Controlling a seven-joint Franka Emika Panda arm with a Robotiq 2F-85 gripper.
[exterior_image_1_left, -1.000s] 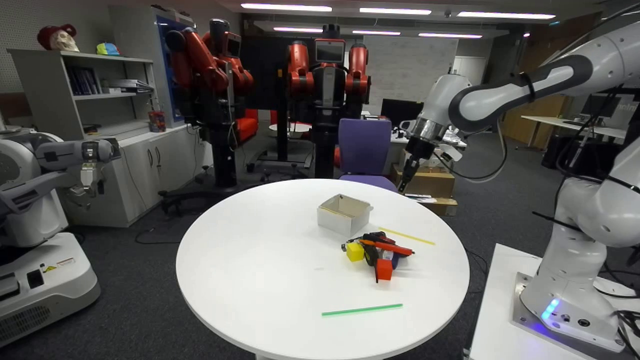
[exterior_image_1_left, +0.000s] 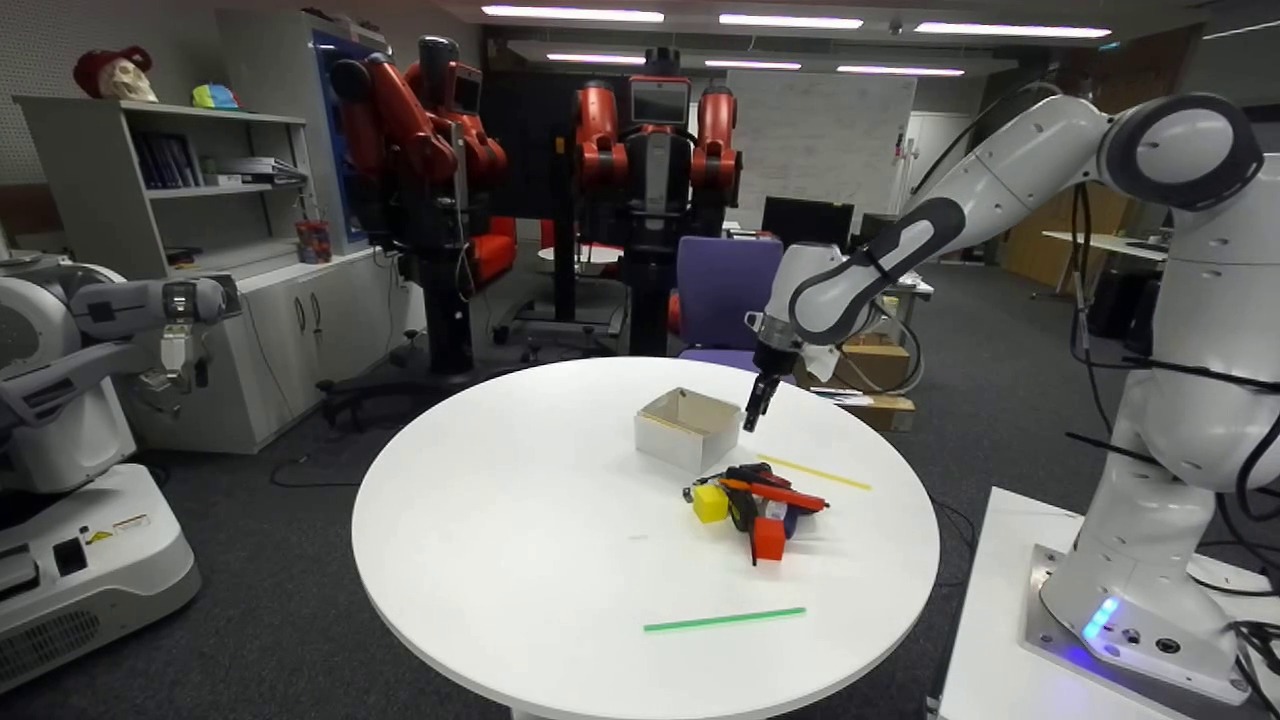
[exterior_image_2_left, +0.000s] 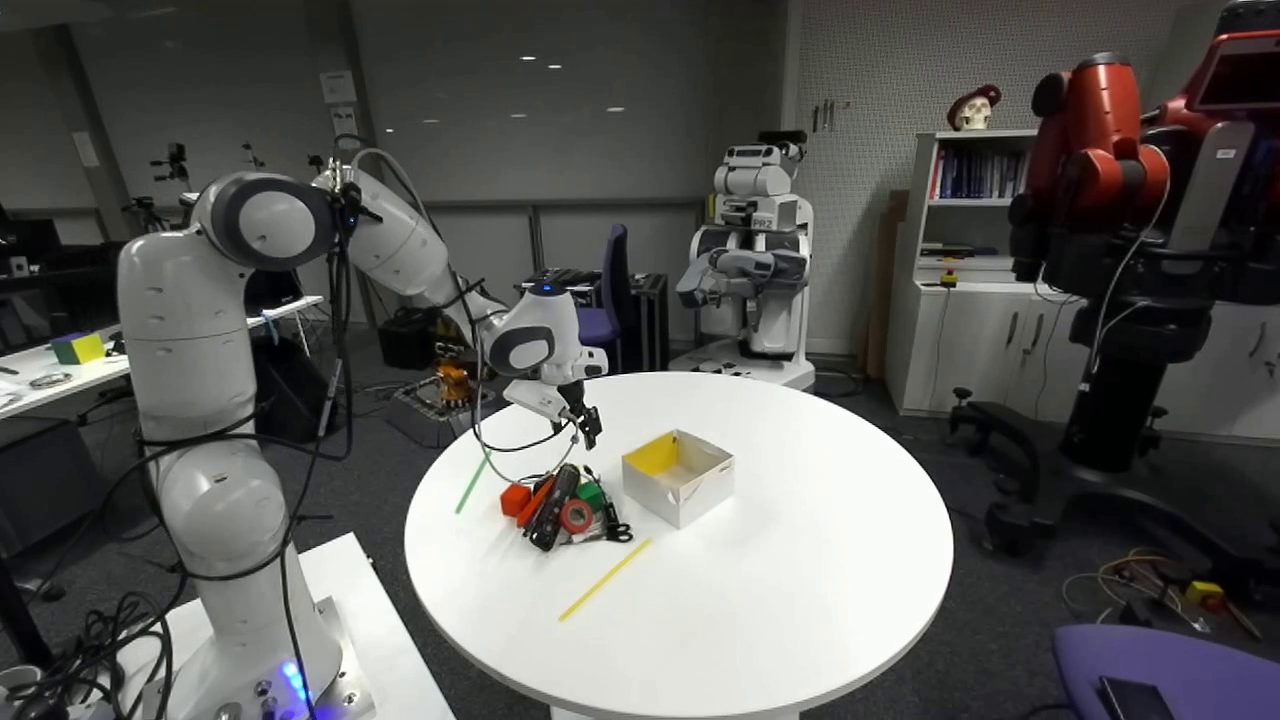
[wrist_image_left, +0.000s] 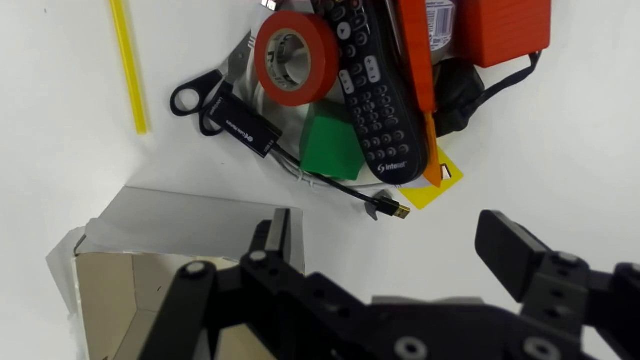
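Note:
My gripper stands open, its two black fingers wide apart with only bare table between them. In the first exterior view the gripper (exterior_image_1_left: 752, 420) hangs just behind and right of an open white box (exterior_image_1_left: 686, 446). A heap of small things lies beside the box. In the wrist view it holds a black remote (wrist_image_left: 384, 114), red tape (wrist_image_left: 295, 59), a green block (wrist_image_left: 330, 144), scissors (wrist_image_left: 198, 95), a USB adapter (wrist_image_left: 243, 123), an orange tool (wrist_image_left: 418, 60) and a red block (wrist_image_left: 501, 30). A yellow block (exterior_image_1_left: 710, 503) shows at the heap's edge.
A yellow stick (exterior_image_2_left: 606, 578) and a green stick (exterior_image_1_left: 725, 619) lie flat on the round white table (exterior_image_1_left: 516, 528), either side of the heap. Much of the table is bare. A purple chair (exterior_image_1_left: 728, 292) stands behind its edge.
The arm has reached further over the table. My gripper has moved left and lower in the first exterior view, closer to the box. The objects on the table have stayed put.

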